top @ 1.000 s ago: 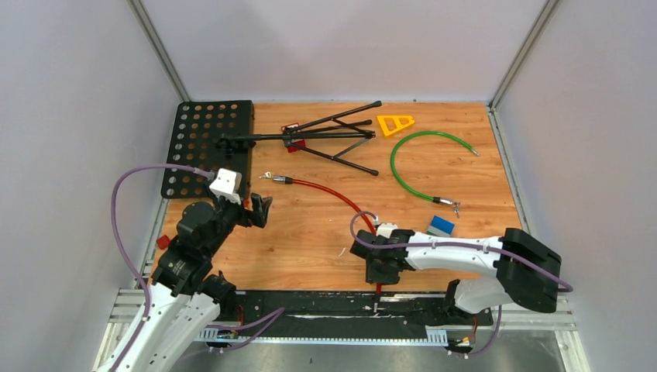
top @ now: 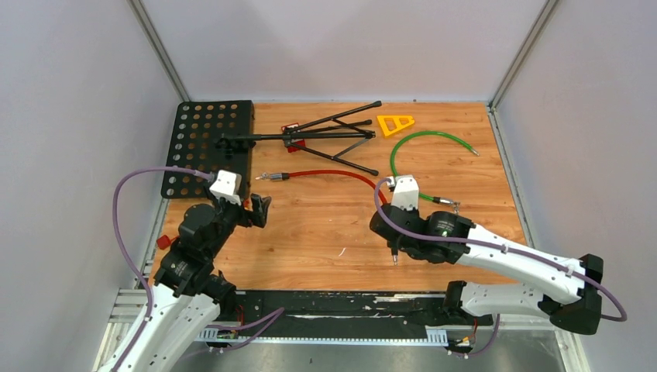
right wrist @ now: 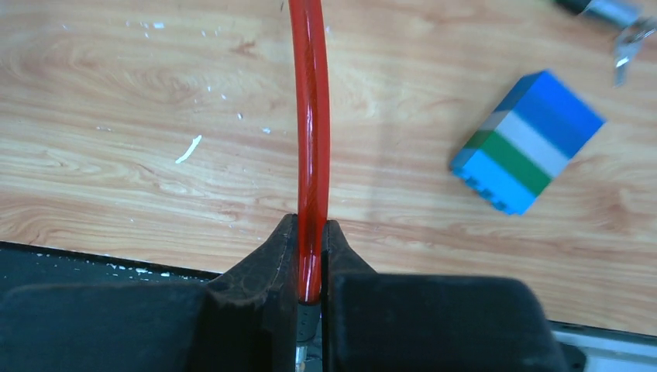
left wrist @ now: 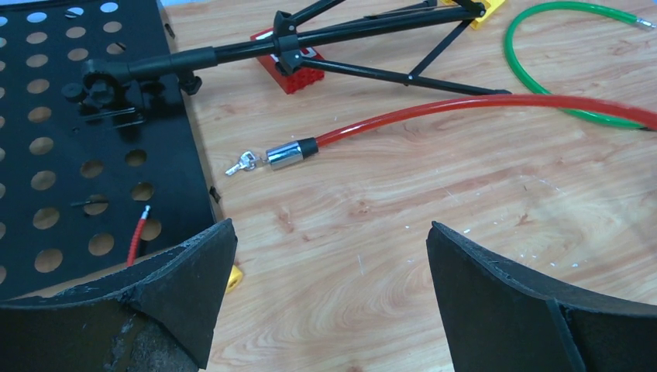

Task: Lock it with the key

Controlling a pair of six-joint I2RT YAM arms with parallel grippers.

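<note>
A red cable lock point(top: 325, 172) curves across the table from the centre left towards my right arm. Its silver lock cylinder point(left wrist: 284, 155) lies on the wood, with a small key point(left wrist: 244, 163) at the cylinder's outer end. Near its other end the red cable point(right wrist: 313, 139) is pinched by my right gripper, shut on it. The dark collar and metal tip point downward past the fingers, and the tip shows below the hand from above. My left gripper is open and empty, held over the left side, nearer the front than the key.
A black tripod point(top: 325, 134) with its legs spread and a black perforated board point(top: 211, 136) lie at the back and left. A green cable lock point(top: 395, 159) with a key rests at the right. A blue, white and green block point(right wrist: 531, 143) lies beneath my right arm.
My right gripper has moved towards the back and slightly right, carrying the red cable's end off the front edge. The lock cylinder shifted slightly left. The left arm stays still.
</note>
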